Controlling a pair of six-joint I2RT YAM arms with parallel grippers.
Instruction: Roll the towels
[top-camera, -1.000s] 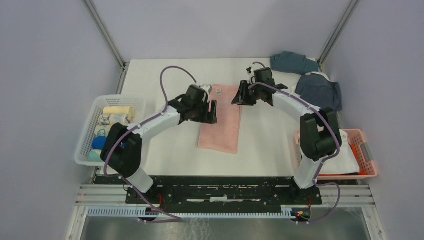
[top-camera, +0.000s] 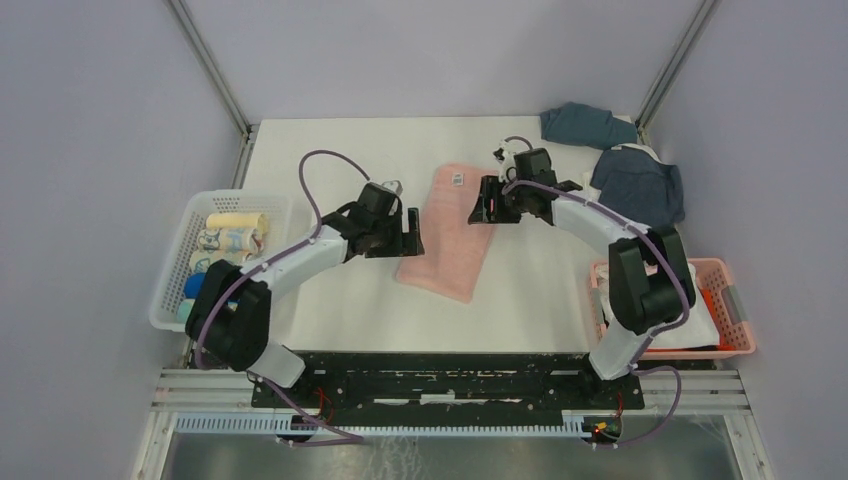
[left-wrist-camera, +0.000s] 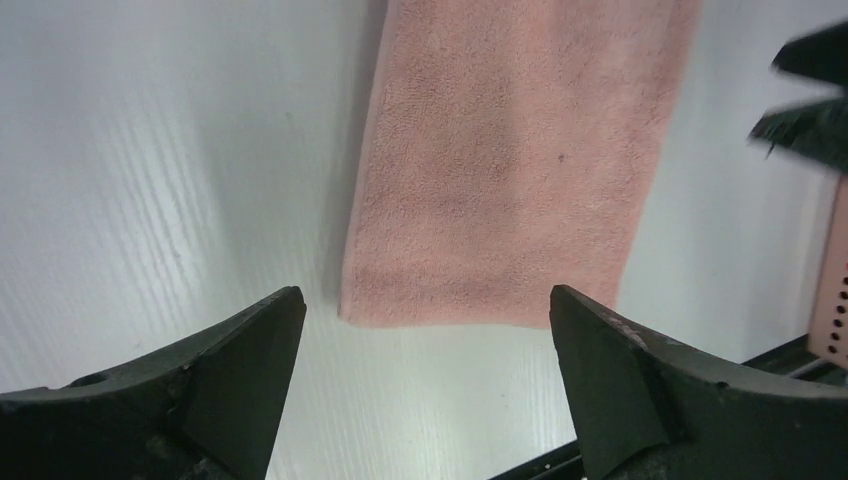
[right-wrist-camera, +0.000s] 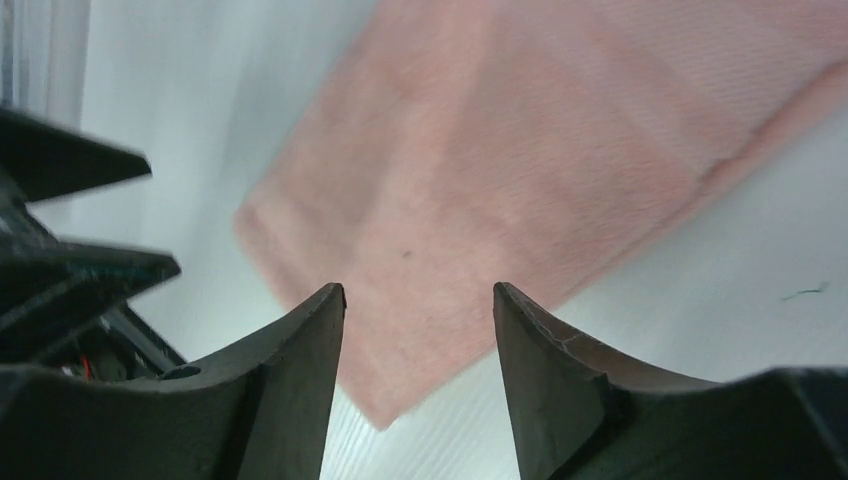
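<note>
A pink towel (top-camera: 447, 262) lies flat on the white table, slightly slanted, with a small light label near its top end. My left gripper (top-camera: 410, 233) hangs above the towel's left side; in the left wrist view its fingers are apart over the near end of the towel (left-wrist-camera: 485, 200), nothing between them. My right gripper (top-camera: 487, 200) is over the upper right part of the towel; in the right wrist view its fingers are apart with nothing held, and the towel (right-wrist-camera: 460, 200) lies beneath, partly blurred.
A white basket (top-camera: 167, 290) of rolled towels stands at the left. Folded dark cloths (top-camera: 633, 186) lie at the back right, and a pink basket (top-camera: 728, 305) with white cloth is at the front right. Bare table surrounds the towel.
The towel's top end has shifted toward the right, slanting it more. My left gripper moved left. My right gripper moved a little right and toward the near side.
</note>
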